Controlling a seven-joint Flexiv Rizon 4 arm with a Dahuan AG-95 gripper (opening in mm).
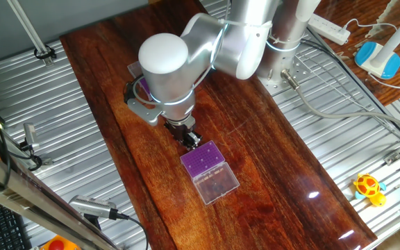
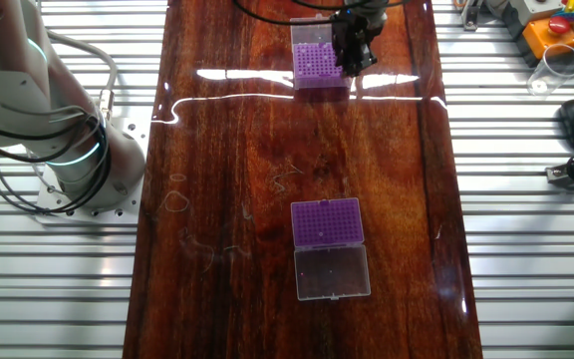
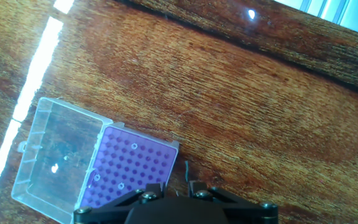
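Note:
My gripper reaches in from the bottom edge of the wrist view, its two dark fingertips apart with a gap between them. I see nothing clearly held there. A thin dark teal sliver (image 3: 187, 169) shows just beyond the right fingertip; what it is I cannot tell. Left of the fingers lies a purple rack (image 3: 138, 163) full of holes, with a few small pale pieces in it. Its clear lid (image 3: 61, 155) is hinged open. In exterior view 1 the gripper (image 1: 194, 143) is low at the edge of this purple rack (image 1: 202, 159); whether they touch is unclear.
A second purple rack (image 2: 327, 222) with its clear lid (image 2: 333, 272) open stands farther along the wooden table (image 2: 227, 199). Between the two boxes the wood is bare. A toy turtle (image 1: 368, 185) and a camera (image 1: 93, 207) are off the table's sides.

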